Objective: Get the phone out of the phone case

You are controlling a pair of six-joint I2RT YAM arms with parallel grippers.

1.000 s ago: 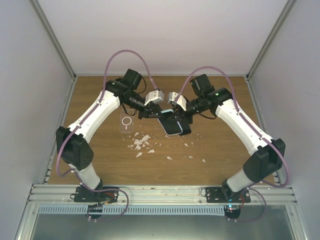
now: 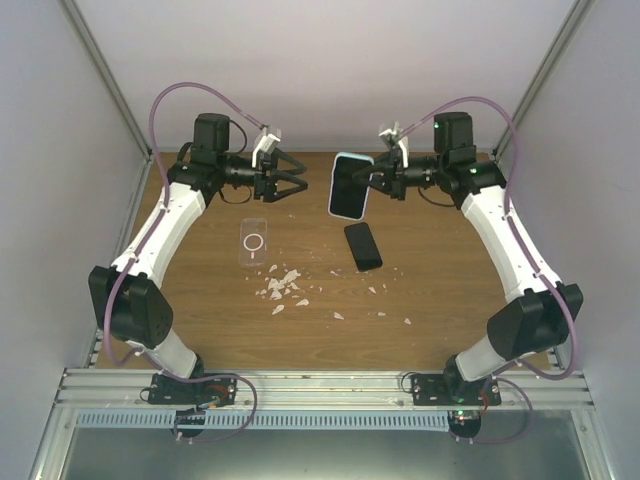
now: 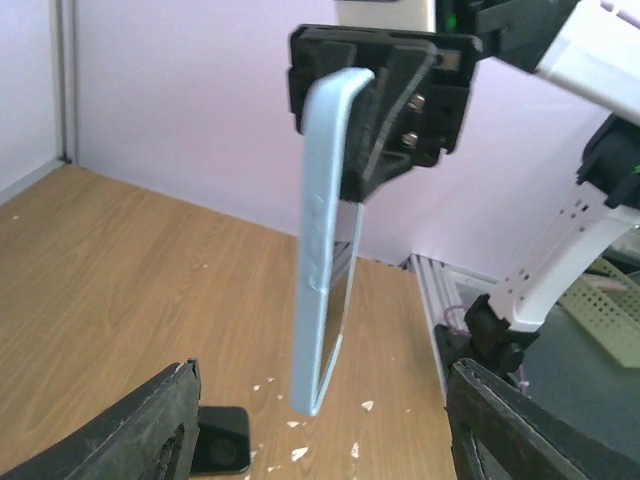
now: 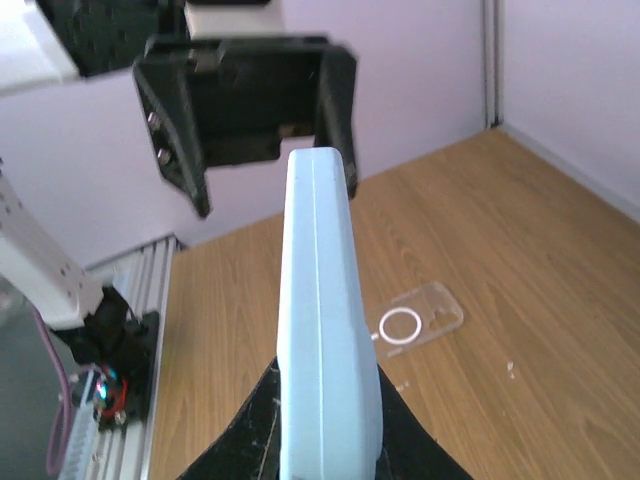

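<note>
A phone-shaped slab with a light blue rim and a dark face [image 2: 347, 188] hangs above the table in the top view. My right gripper [image 2: 364, 176] is shut on its right edge. Its light blue edge [image 4: 325, 330] fills the middle of the right wrist view, between the fingers. Whether a phone and case are both there, I cannot tell. To its left, my left gripper [image 2: 303, 176] stands open and apart from it, with nothing between its fingers.
A black phone-like slab [image 2: 363, 246] lies on the table below. Farther left is a clear case with a white ring [image 2: 253, 242]. Several pale scraps [image 2: 284, 284] are scattered at the middle. The front of the wooden table [image 2: 300, 345] is clear.
Both arms were close together over the slab; now they are apart. The left gripper has moved up and left, the right up and right, carrying the slab, now more upright. The black slab shows fully.
</note>
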